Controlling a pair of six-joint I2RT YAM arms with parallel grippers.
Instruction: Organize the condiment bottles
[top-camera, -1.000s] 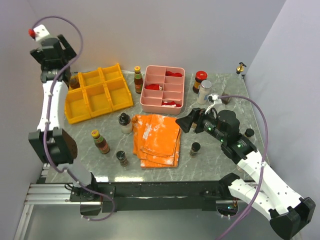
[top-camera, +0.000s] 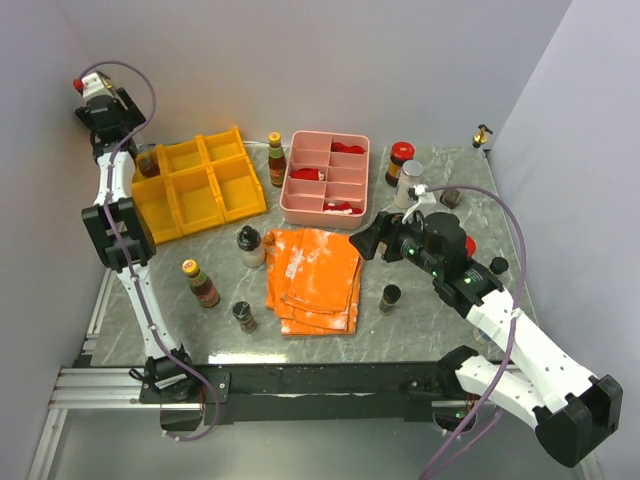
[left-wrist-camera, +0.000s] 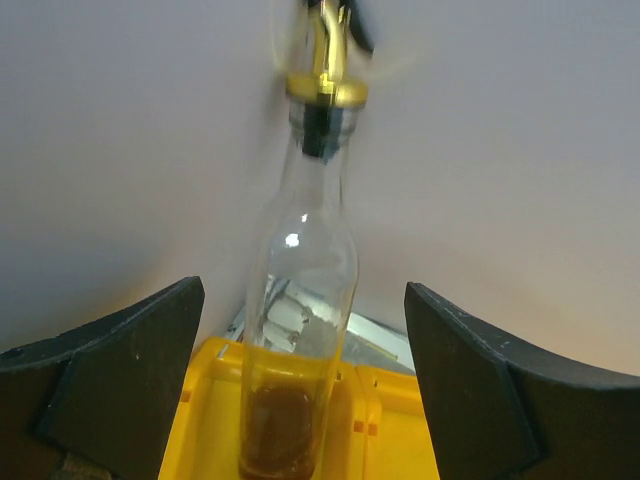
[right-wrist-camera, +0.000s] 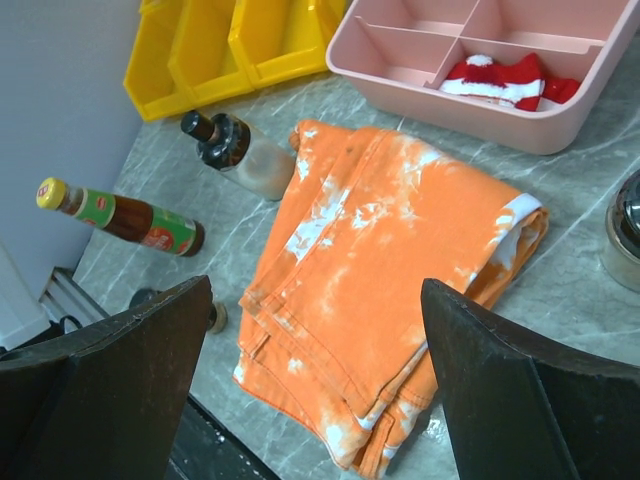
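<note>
My left gripper (top-camera: 108, 112) stands open above the back-left of the yellow tray (top-camera: 240, 205). In the left wrist view a clear bottle with gold pourer (left-wrist-camera: 300, 290) and brown contents stands in a tray compartment, between and beyond the open fingers. My right gripper (top-camera: 372, 237) is open over the right side of the counter, nothing between its fingers. Sauce bottles (top-camera: 203, 287), shakers (top-camera: 243, 316) and jars (top-camera: 401, 165) stand around the counter.
A pink divided box (top-camera: 312, 210) with red items is at the back centre. An orange cloth (top-camera: 314, 280) lies at the middle. Walls close in at left, back and right.
The left arm has shifted, its gripper ending slightly right and lower in the top view. The right arm has moved slightly.
</note>
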